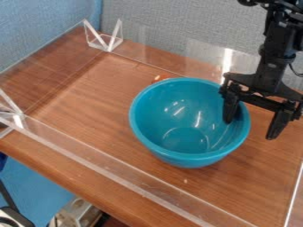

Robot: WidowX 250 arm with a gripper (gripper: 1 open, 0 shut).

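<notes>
A large teal bowl (178,133) rests upright on the wooden table, right of centre. My black gripper (253,113) is over its right rim, fingers open, one reaching down at the bowl's inside edge and the other outside it to the right. Whether the fingers touch the rim is unclear.
The wooden table (71,89) is clear on the left, with clear plastic walls along its edges and white brackets (104,40) at the corners. A small orange item (157,77) shows just behind the bowl, partly hidden or too small to identify.
</notes>
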